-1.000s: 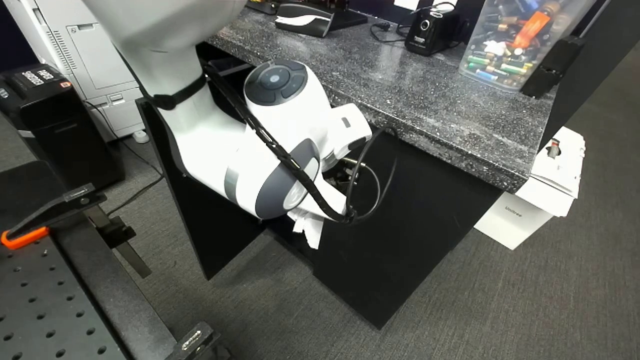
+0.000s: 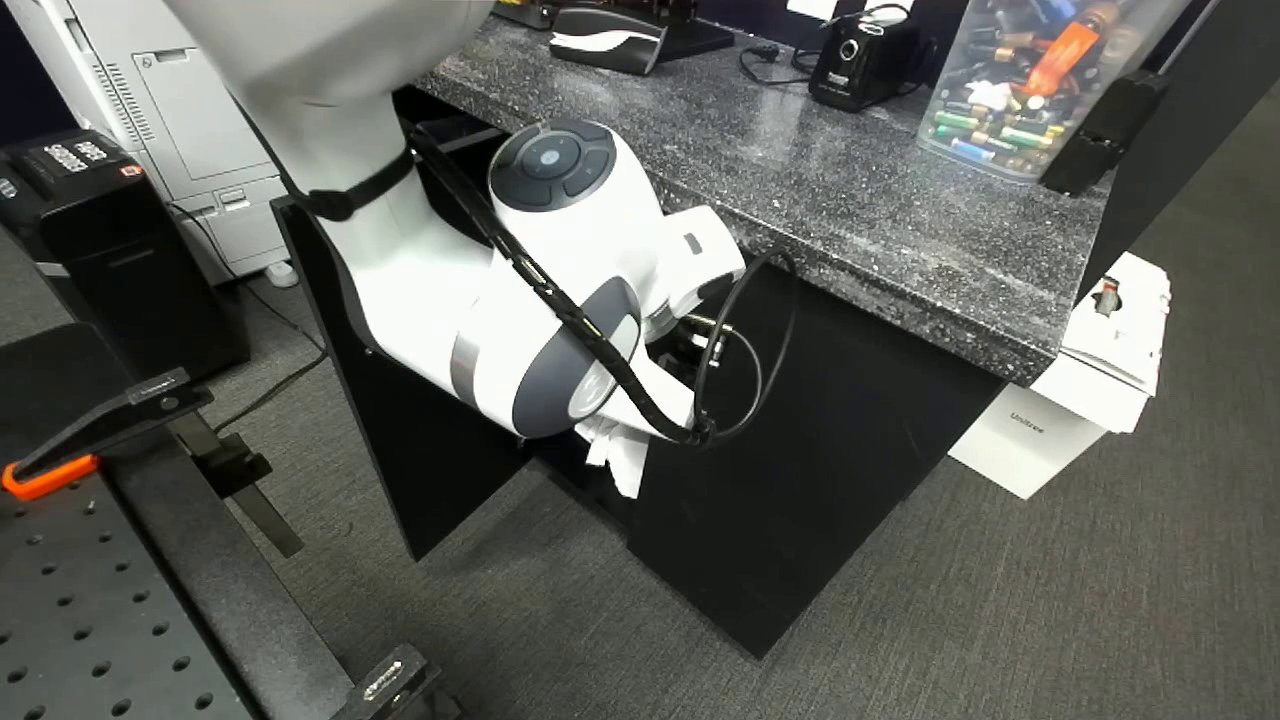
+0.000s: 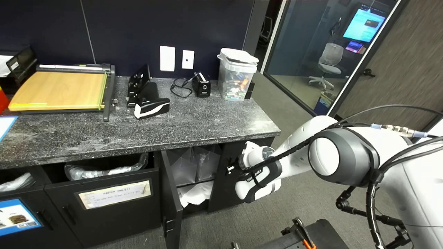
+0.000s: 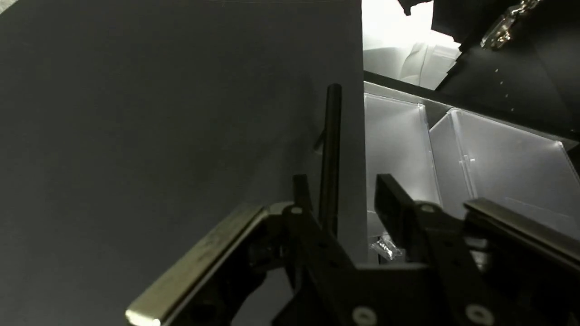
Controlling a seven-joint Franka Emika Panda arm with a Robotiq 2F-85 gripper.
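Note:
In the wrist view, a black cabinet door (image 4: 179, 119) fills the left side, with a long dark bar handle (image 4: 331, 146) near its edge. My gripper is open. The handle's lower part appears between its two fingers, one on the door side and the other over the cabinet opening. No grip on the handle shows. Exterior view 2 has the arm's wrist (image 3: 259, 172) in front of this right-hand door (image 3: 222, 182); the fingertips are hidden there. The other door (image 3: 170, 195) stands swung outward.
Inside the cabinet are clear bins (image 4: 399, 141) and white paper or plastic (image 4: 416, 54). The stone countertop (image 2: 828, 180) overhangs just above the wrist. A table with clamps (image 2: 72, 600) stands at the front left, with open carpet between.

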